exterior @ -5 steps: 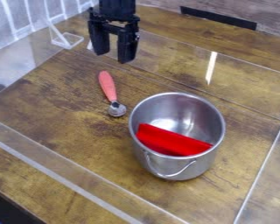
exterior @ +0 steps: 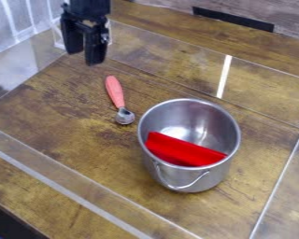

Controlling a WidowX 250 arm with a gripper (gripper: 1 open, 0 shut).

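Observation:
My dark gripper [exterior: 85, 45] hangs open at the top left, above and behind a spoon-like utensil with a pink handle [exterior: 115, 91] and metal head [exterior: 124, 116] lying on the wooden table. To its right stands a metal pot [exterior: 189, 121] with a wire handle, holding a red elongated block [exterior: 183, 151].
The wooden table [exterior: 64, 149] is mostly clear on the left and right. Light tape-like strips run across it. A white rack-like structure [exterior: 15, 23] is at the upper left corner.
My gripper has moved left across the back of the table. The utensil, pot and red object are unchanged.

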